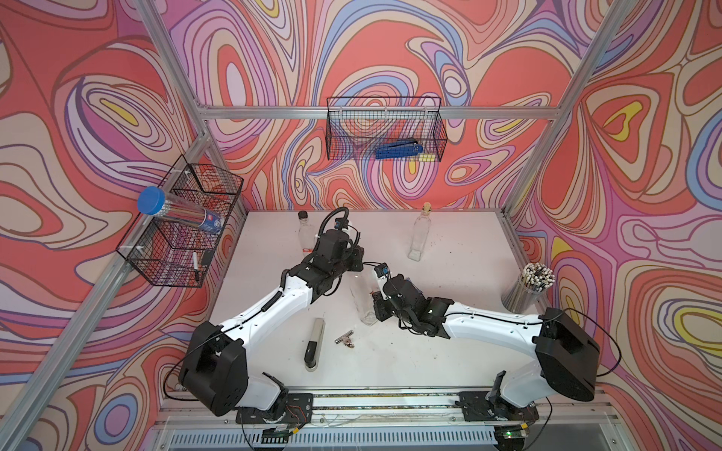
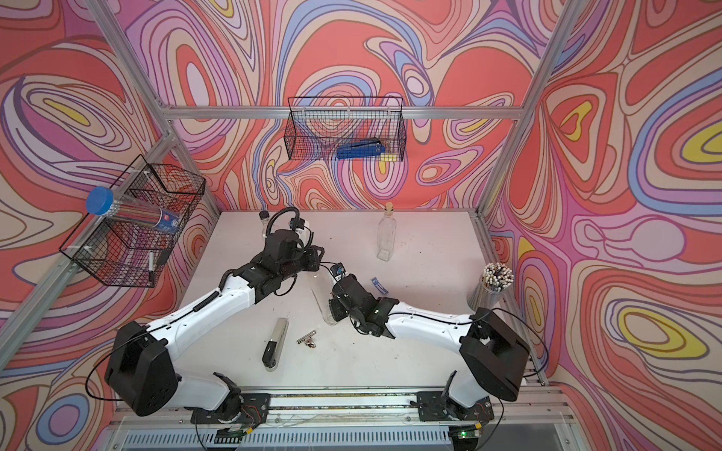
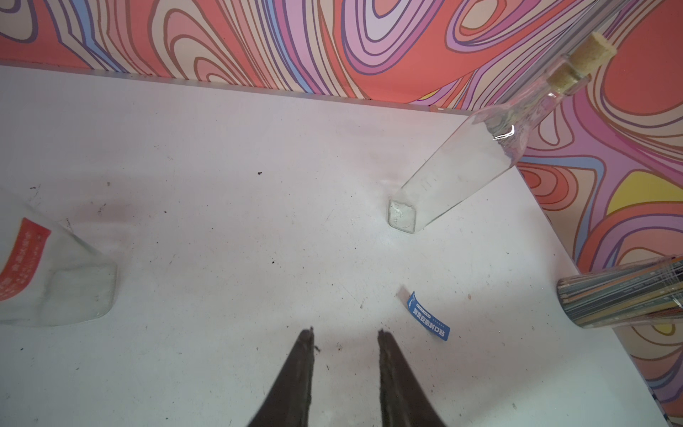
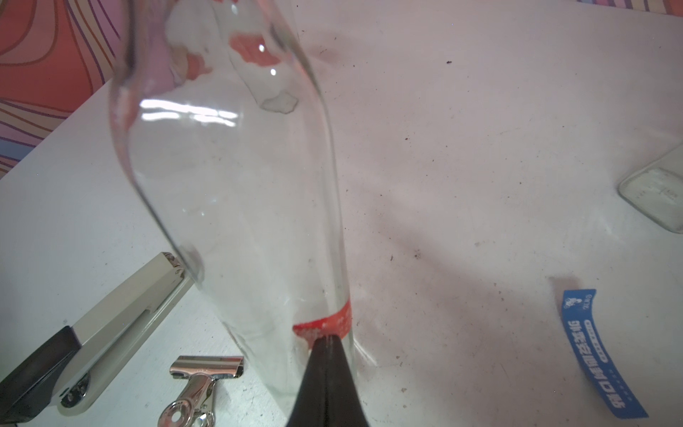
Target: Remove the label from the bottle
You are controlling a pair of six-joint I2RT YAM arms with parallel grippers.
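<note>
A clear glass bottle stands below my left gripper, its neck end hidden. The left fingers sit a narrow gap apart, and the gripper appears shut on the bottle's neck. In the right wrist view the bottle fills the left half, with a red label low on its side. My right gripper is shut, its tips right at the label's lower edge. Whether a bit of label is pinched between them is too fine to tell.
A blue label strip lies loose on the table. A corked bottle, a black-capped bottle and a cup of sticks stand around. A stapler and metal clip lie in front.
</note>
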